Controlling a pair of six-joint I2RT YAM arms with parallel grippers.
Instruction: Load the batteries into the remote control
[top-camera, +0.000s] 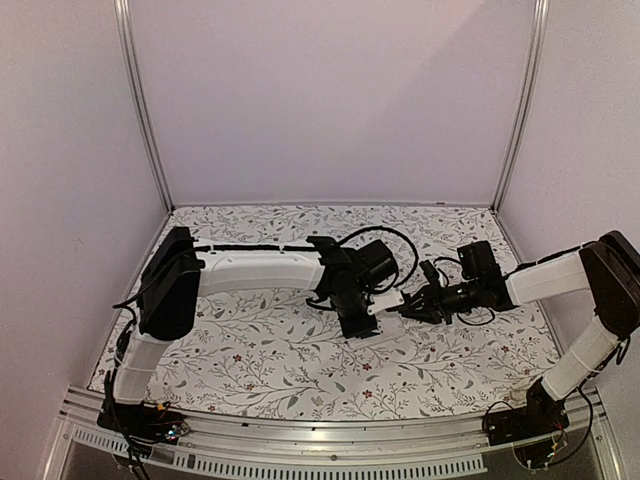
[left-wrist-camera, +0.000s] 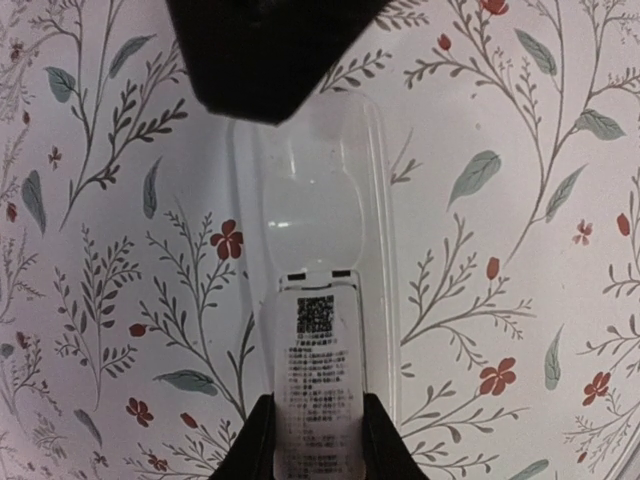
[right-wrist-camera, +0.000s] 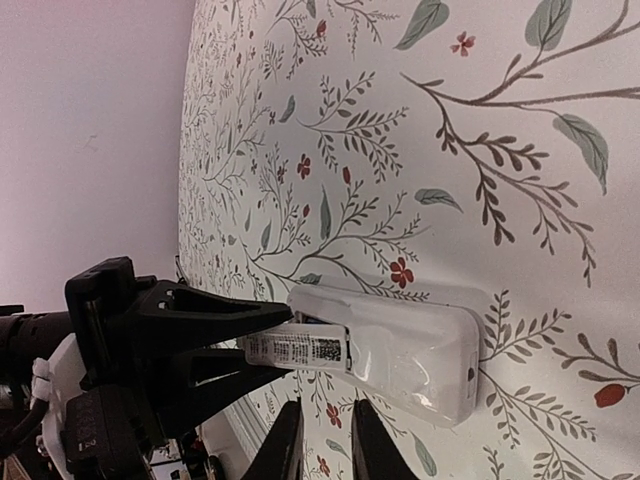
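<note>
The white remote (right-wrist-camera: 420, 360) lies on the floral surface, beneath my left gripper in the top view. In the left wrist view, my left gripper is shut on a white labelled piece (left-wrist-camera: 315, 360) at the remote's lower part; the same labelled piece shows in the right wrist view among the left gripper's black fingers. My right gripper is beside the remote, its two fingertips apart at the bottom of its view; whether anything is between them is unclear. Batteries cannot be made out separately.
The patterned table (top-camera: 250, 360) is clear around the remote and both arms. Pale walls enclose the back and sides, with a metal rail (top-camera: 330, 425) along the front.
</note>
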